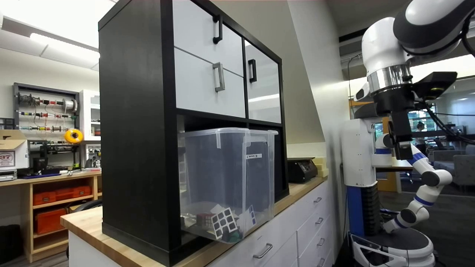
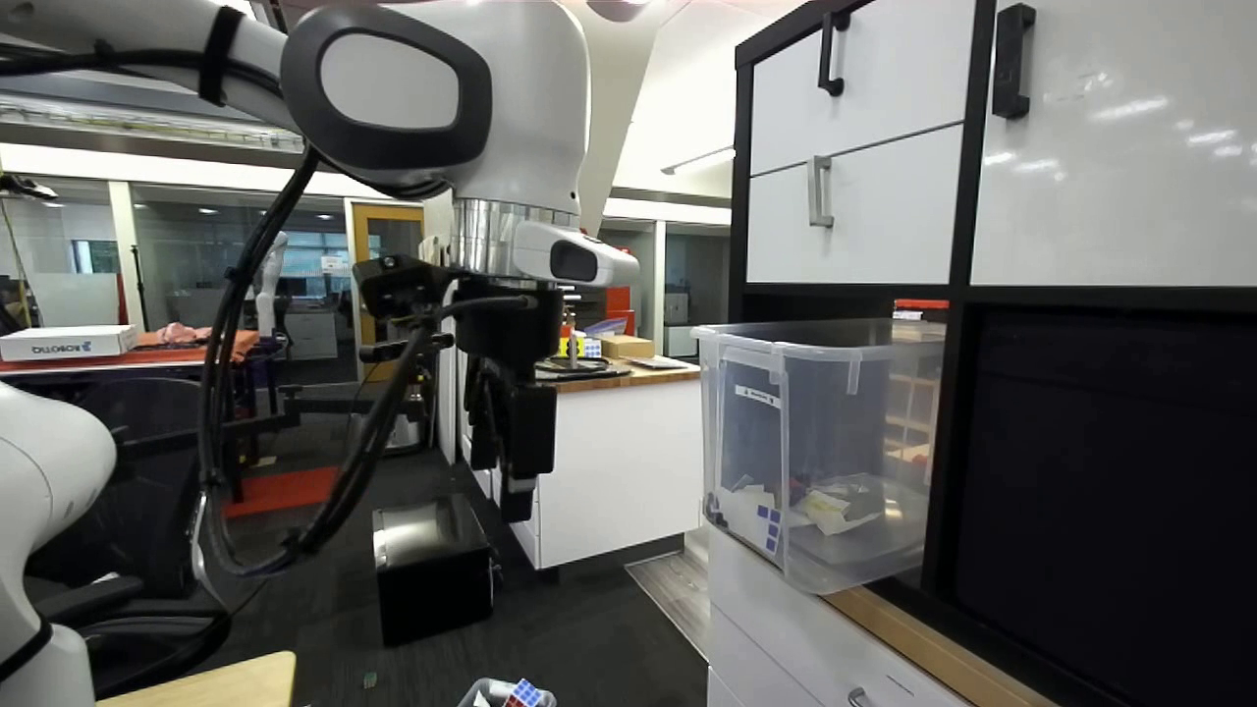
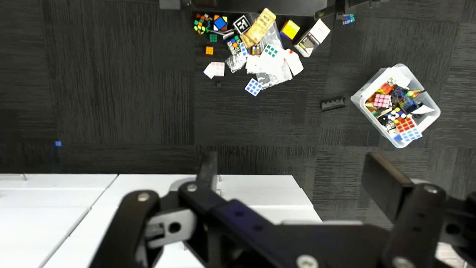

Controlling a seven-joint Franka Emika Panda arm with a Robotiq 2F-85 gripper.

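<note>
My gripper stands open and points downward, with only floor and white drawer fronts showing beyond the gap between its fingers. In the second exterior view the gripper hangs in free air, left of the clear plastic bin. That bin juts out from the lower opening of the black-framed cabinet. Through its wall show a white-and-dark grid cube and paper scraps. Above it are white drawers with a black handle and a silver handle.
Far below, a small white tub of cubes and oddments stands on the dark floor. Several loose cubes, cards and a yellow box lie scattered there. White base drawers run under the cabinet. Open air surrounds the gripper.
</note>
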